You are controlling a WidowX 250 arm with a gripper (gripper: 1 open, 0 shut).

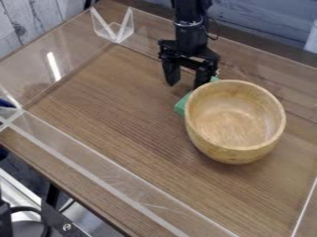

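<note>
My gripper (188, 67) is a black arm reaching down from the top centre, its fingers apart just above the wooden table, left of and behind a large wooden bowl (234, 122). A green object (183, 105) lies partly hidden under or behind the bowl's left side. Nothing is between the fingers.
A clear angular object (111, 26) stands at the back left. The left and front of the table (99, 111) are largely bare. Clear strips run along the lower left, with dark cables at the bottom left corner.
</note>
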